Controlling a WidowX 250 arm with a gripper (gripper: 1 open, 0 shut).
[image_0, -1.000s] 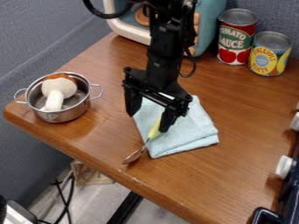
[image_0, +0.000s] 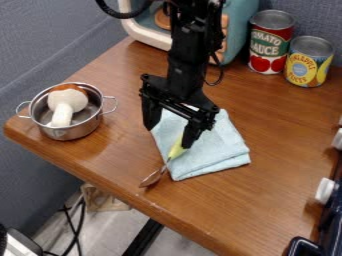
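My black gripper (image_0: 175, 122) hangs over a folded pale blue cloth (image_0: 211, 157) in the middle of the wooden table. Below the gripper, a utensil with a yellow handle (image_0: 177, 150) lies partly on the cloth, its metal end (image_0: 151, 178) reaching past the cloth toward the front edge. The fingers are dark and overlap the cloth and handle, so I cannot tell whether they hold anything. At the left, a steel pot (image_0: 87, 122) holds a white object with a brown end (image_0: 64, 101).
A tomato sauce can (image_0: 269, 48) and a yellow can (image_0: 307, 66) stand at the back right, beside a teal appliance (image_0: 234, 15). Dark equipment with white knobs (image_0: 323, 192) lines the right edge. The table (image_0: 267, 130) is bare between the cloth and the dark equipment.
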